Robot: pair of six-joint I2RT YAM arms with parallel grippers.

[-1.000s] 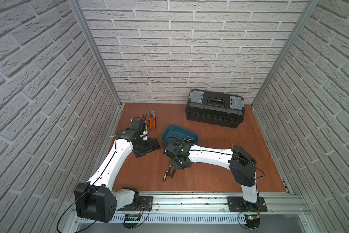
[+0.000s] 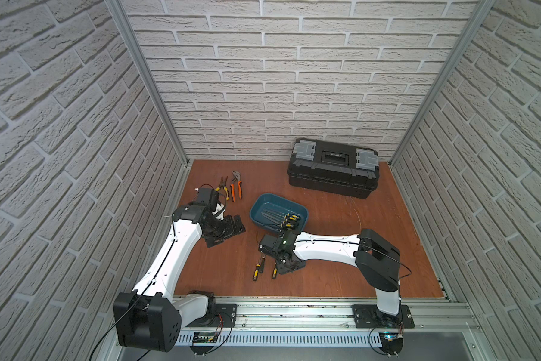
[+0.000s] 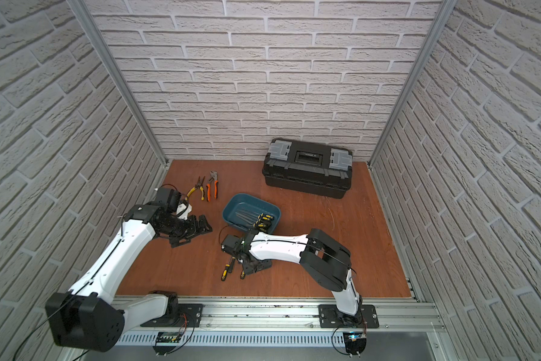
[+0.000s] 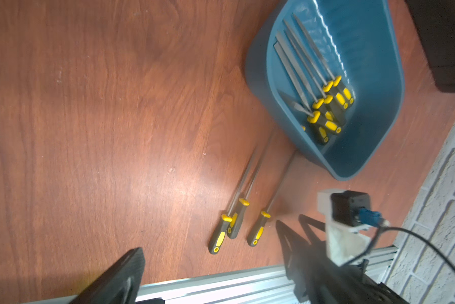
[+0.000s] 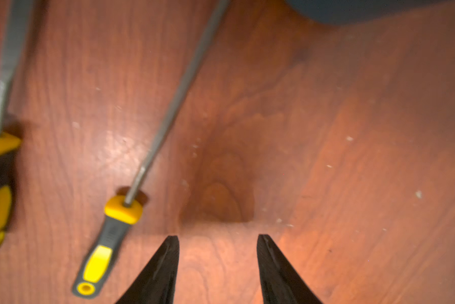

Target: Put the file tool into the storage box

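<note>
Three files with black-and-yellow handles lie on the table in front of the blue storage box [image 4: 268, 76]. In the left wrist view two lie close together, the left file [image 4: 219, 235] and the middle file [image 4: 238, 217]. Slightly apart to their right lies a third, the right file [image 4: 259, 228]. My right gripper is open over bare wood, to the right of that file's handle [image 5: 105, 243], nothing between its fingers. My left gripper hangs left of the box, its fingers spread wide and empty. Several similar files [image 4: 308, 76] lie inside the box.
A black toolbox [image 2: 333, 171] stands at the back right. Pliers [image 2: 235, 186] lie at the back left, partly behind my left arm. The right side of the table is otherwise clear. My right forearm passes just in front of the blue box.
My right gripper has shifted right and slightly toward the front edge. The right file's handle now shows farther right, apart from the other two. The left arm has moved only slightly.
</note>
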